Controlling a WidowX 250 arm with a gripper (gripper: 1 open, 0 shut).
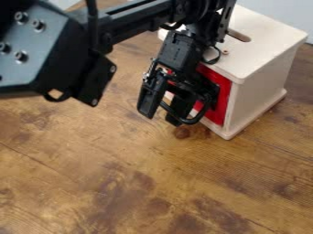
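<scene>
My black arm reaches in from the upper left, and its gripper (181,95) hangs in front of the red front panel (219,99) of a white wooden box (262,82). The gripper is close against the panel and covers much of it. Its fingers are dark and crowded by cables and housing, so I cannot make out whether they are open or shut, or what lies between them.
The box's top (269,38) has a slot near the arm. Bare wooden floor (123,183) fills the lower and left part of the view, clear of objects.
</scene>
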